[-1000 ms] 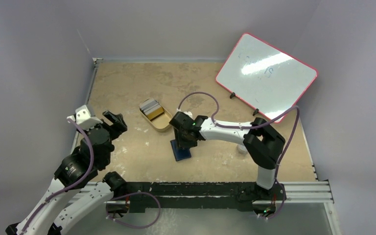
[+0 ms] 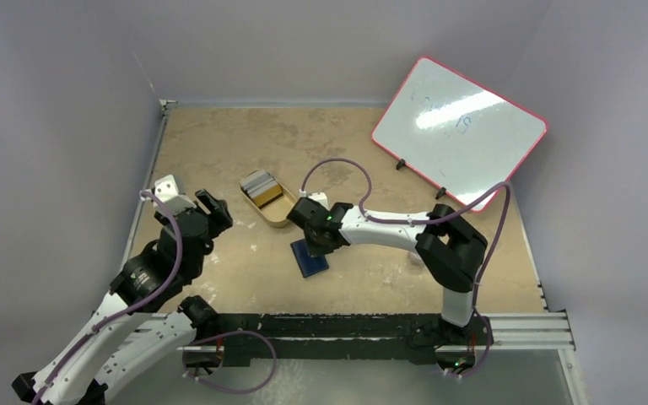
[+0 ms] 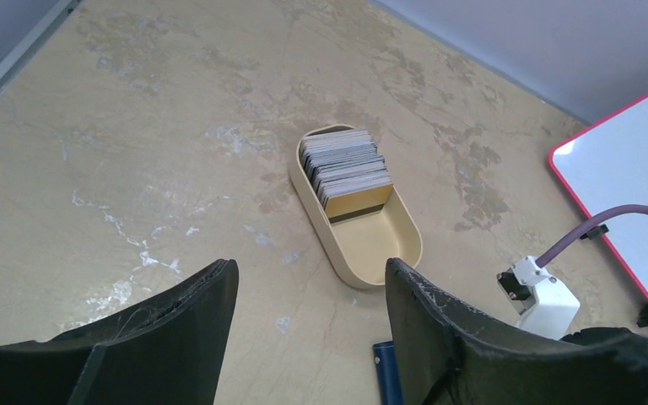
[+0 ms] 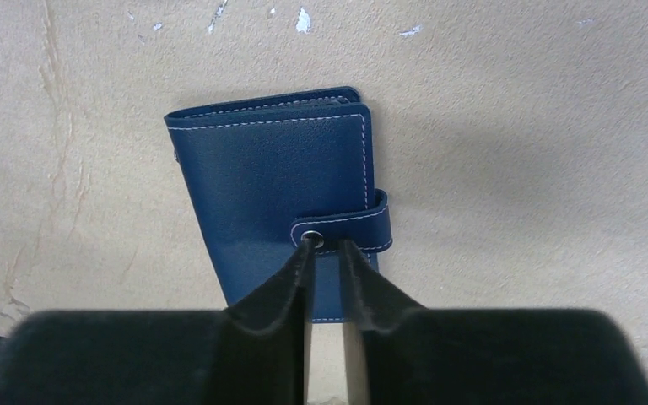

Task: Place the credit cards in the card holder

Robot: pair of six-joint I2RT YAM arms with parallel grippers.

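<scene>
The dark blue card holder (image 4: 261, 177) lies closed on the table, its strap and metal snap (image 4: 313, 239) uppermost. In the right wrist view my right gripper is over that strap, its fingertips slightly apart with the snap by the left one; whether they touch it I cannot tell. A stack of cards (image 3: 344, 164) stands in the far part of a tan tray (image 3: 380, 240), seen in the left wrist view. My left gripper is open, nothing between its fingers, left of the tray in the top view. The card holder's far part is partly hidden by the right arm from above.
A red-framed whiteboard (image 2: 460, 131) leans at the back right. A small clear object (image 2: 416, 259) lies partly hidden behind the right arm. Purple cables (image 2: 337, 160) loop above both arms. The table (image 2: 219, 139) is bare at the back left.
My left arm has moved right, closer to the tray. The right arm has shifted slightly left over the card holder, which has moved barely to the left.
</scene>
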